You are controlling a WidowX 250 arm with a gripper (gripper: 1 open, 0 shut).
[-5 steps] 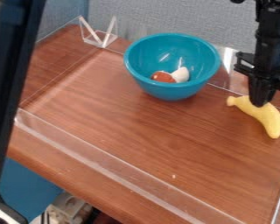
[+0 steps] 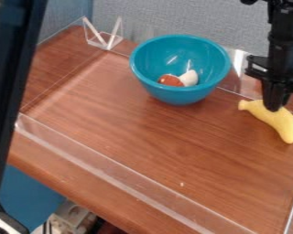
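Note:
A black gripper (image 2: 274, 96) hangs at the right, pointing down just above the upper end of a yellow banana (image 2: 278, 120), which lies on the wooden table; the gripper looks shut, with nothing clearly between its fingers. A teal bowl (image 2: 179, 53) stands at the back centre, holding a red-and-white toy mushroom (image 2: 189, 78).
Clear plastic edging (image 2: 124, 183) runs along the near side of the table (image 2: 136, 137). A clear plastic V-shaped piece (image 2: 100, 37) stands at the back left, and a grey padded wall rises behind. The table's middle and near area are free.

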